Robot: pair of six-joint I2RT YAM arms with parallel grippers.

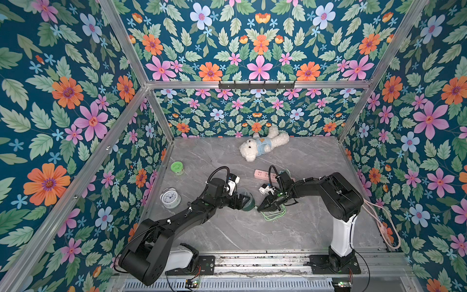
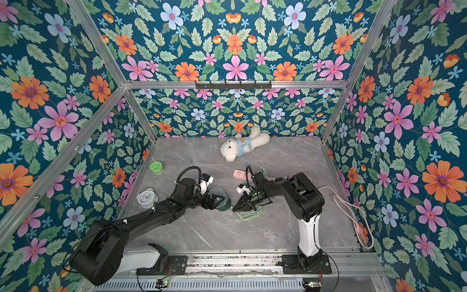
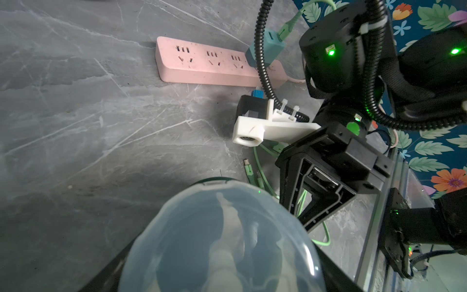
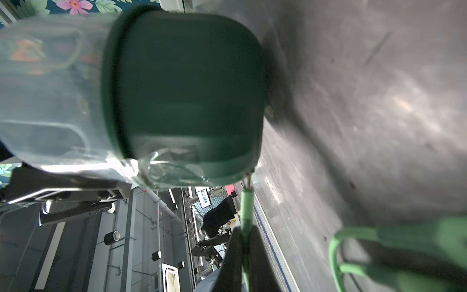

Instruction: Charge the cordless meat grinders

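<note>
The meat grinder has a clear bowl and a dark green base (image 4: 189, 97); in the right wrist view it lies tilted on its side. My left gripper (image 1: 241, 200) is open, its fingers (image 3: 109, 275) on either side of the bowl. Between the tips of my right gripper is a thin green cable plug (image 4: 247, 206), held with its metal end against the base's lower edge. Whether that end sits inside a port cannot be told. Only this one grinder shows.
A pink power strip (image 3: 204, 60) with a teal charger (image 3: 267, 46) lies behind the right arm. Other green cable ends (image 3: 248, 170) rest near the right gripper. A clock (image 1: 170, 198), a green round item (image 1: 177, 168) and a plush dog (image 1: 262, 144) stand clear.
</note>
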